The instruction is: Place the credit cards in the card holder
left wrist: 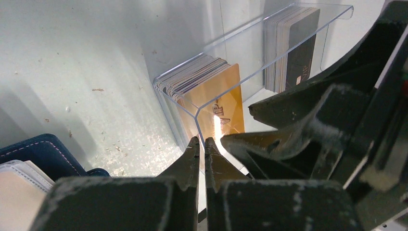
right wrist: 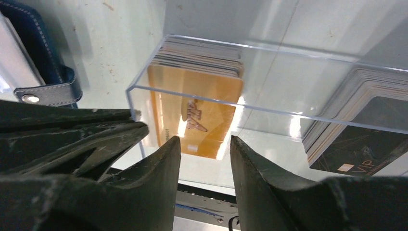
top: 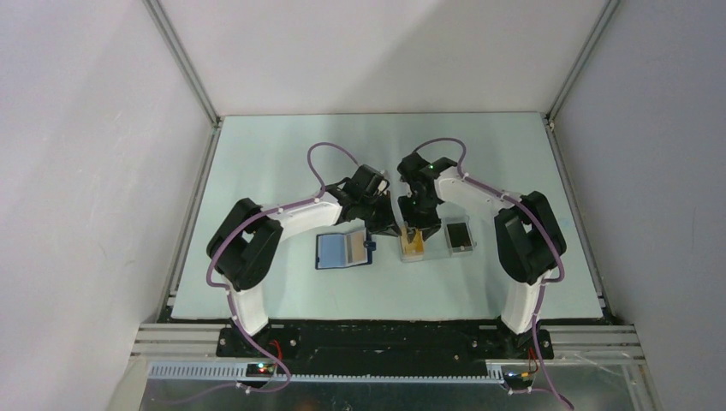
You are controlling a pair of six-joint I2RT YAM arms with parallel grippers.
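A clear acrylic card tray holds a gold-fronted stack of cards and a dark-fronted stack. My left gripper is shut on the tray's near corner wall. My right gripper is open over the gold stack, its fingertips apart with nothing clearly between them. The blue card holder lies open left of the tray, with pale cards or sleeves inside.
Both arms meet closely over the middle of the table. The table is clear behind and around them; its front edge lies just beyond the tray in the right wrist view.
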